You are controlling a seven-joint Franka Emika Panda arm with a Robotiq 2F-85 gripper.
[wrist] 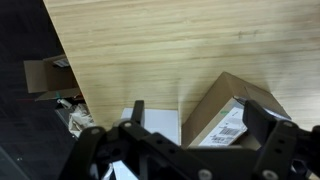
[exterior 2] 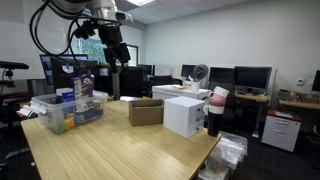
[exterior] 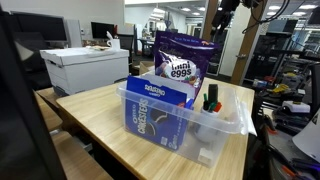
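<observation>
My gripper is open high above the wooden table, its two fingers wide apart and nothing held between them. Below it in the wrist view lie an open brown cardboard box (wrist: 215, 107) and the top of a white box with drawers (wrist: 158, 122). In exterior view 2, the gripper (exterior 2: 121, 58) hangs above the table behind the clear bin (exterior 2: 70, 118). The bin (exterior: 222, 127) in exterior view 1 holds a purple Mini Eggs bag (exterior: 182, 68), a blue Oreo Cakesters pack (exterior: 155, 122) and some markers (exterior: 211, 99).
A small white drawer unit (exterior 2: 183, 117) stands beside the brown box (exterior 2: 146, 112) on the table. Stacked cups (exterior 2: 216, 97) stand near the table's right edge. The near part of the tabletop (exterior 2: 120, 152) is clear.
</observation>
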